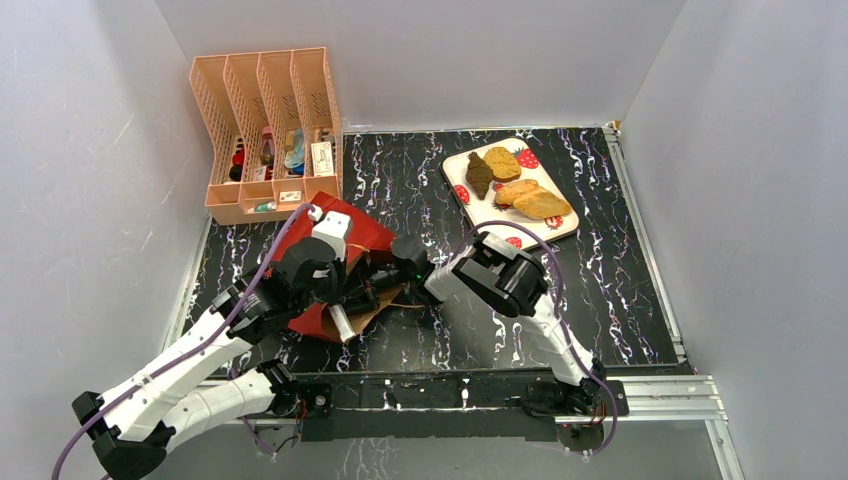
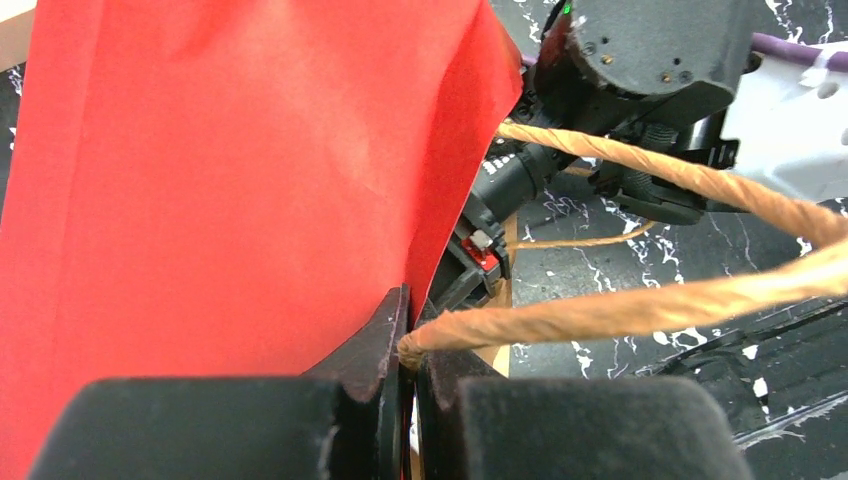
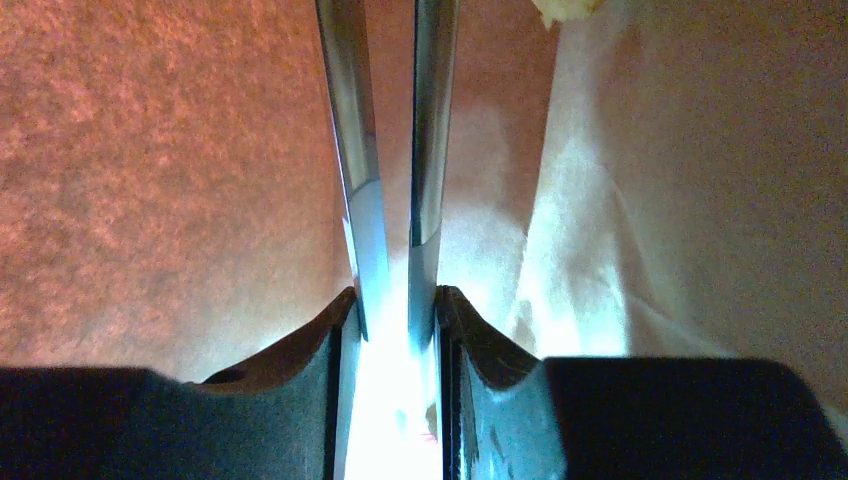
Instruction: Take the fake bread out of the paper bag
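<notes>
The red paper bag (image 1: pixel 366 228) lies on the table under both arms, its brown mouth facing front right. In the left wrist view, the edge of its red side (image 2: pixel 260 170) runs down between the fingers of my left gripper, shut on it beside the twisted cord handle (image 2: pixel 640 310). My right gripper is inside the bag, part open with a narrow gap. Two long shiny strips stretch forward from this gap; I cannot tell what they are. A yellowish bit (image 3: pixel 566 8), perhaps fake bread, shows at the top edge, mostly cut off.
A strawberry-patterned tray (image 1: pixel 462 168) with several bread pieces (image 1: pixel 540 203) stands at the back right. A peach divided rack (image 1: pixel 265 130) stands at the back left, close behind the bag. The table's right side is clear.
</notes>
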